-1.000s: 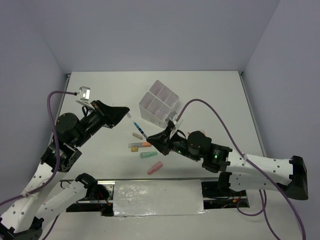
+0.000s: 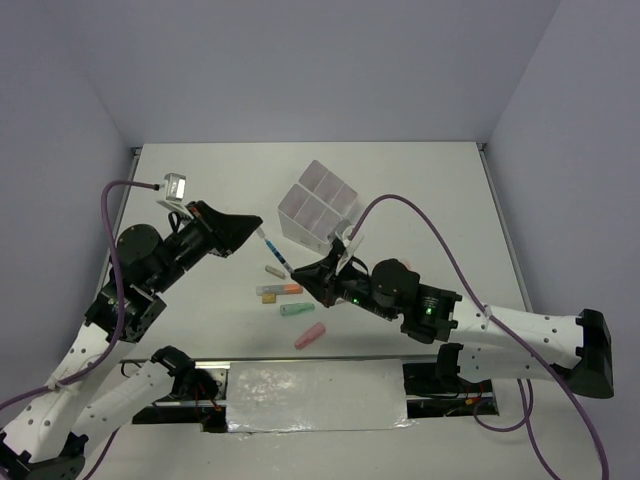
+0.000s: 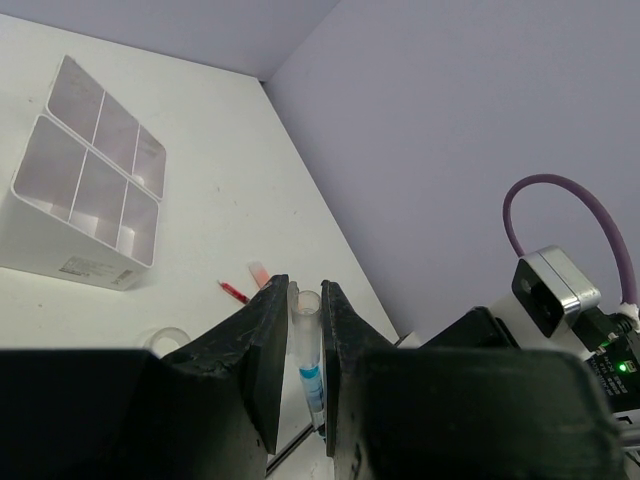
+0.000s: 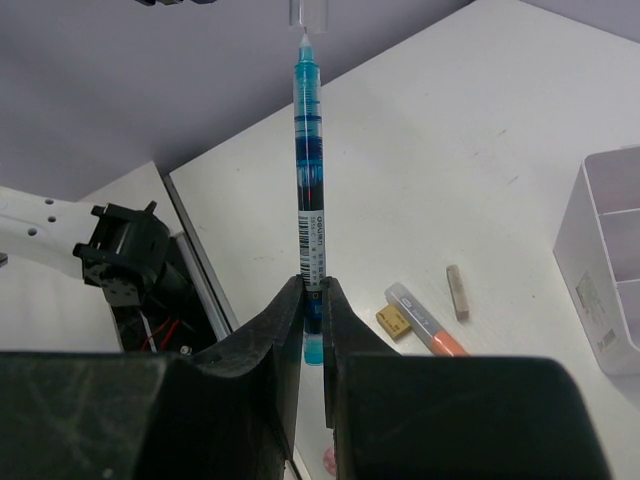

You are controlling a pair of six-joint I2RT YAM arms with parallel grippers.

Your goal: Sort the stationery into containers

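Note:
A blue pen (image 4: 309, 170) is held near its lower end by my right gripper (image 2: 296, 278), its white tip pointing up at a clear cap (image 4: 308, 12). My left gripper (image 2: 254, 226) is shut on that cap (image 3: 305, 307), with the pen lined up at it; whether they touch is unclear. On the table lie an orange-and-grey item (image 4: 425, 320), a yellow block (image 4: 394, 321), a small beige stick (image 4: 458, 292), a green item (image 2: 297, 308) and a pink item (image 2: 310, 335).
A white compartment box (image 2: 317, 205) stands at the table's back middle. Red items (image 3: 233, 291) lie to its right in the left wrist view. The table (image 2: 200, 150) is clear at the back corners; grey walls surround it.
My left arm has shifted slightly to the right with the cap; the right arm has moved only very slightly.

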